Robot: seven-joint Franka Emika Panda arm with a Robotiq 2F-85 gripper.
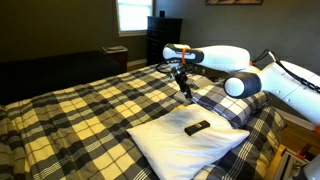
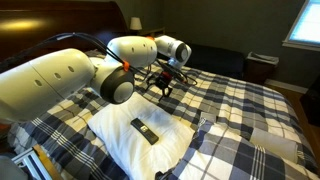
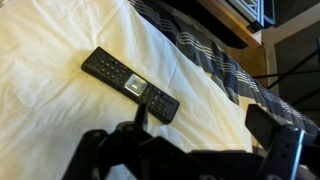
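Observation:
A black remote control (image 1: 197,127) lies flat on a white cloth (image 1: 165,145) spread over the plaid bed. Exterior view 2 shows the same remote (image 2: 145,131) near the middle of the cloth. From the wrist, the remote's (image 3: 130,85) buttons and small grey screen face up, and its whole length is visible. My gripper (image 1: 185,91) hangs above the bed, beyond the far edge of the cloth and apart from the remote. Its fingers (image 3: 262,125) are spread wide, open, with nothing held between them.
Plaid bedding (image 1: 80,115) extends clear to the left in exterior view 1. A pale, flat-looking object (image 2: 275,144) rests on the bed at the right of exterior view 2. A dark dresser (image 1: 163,37) stands at the back; wooden floor (image 1: 297,136) shows beyond the bed.

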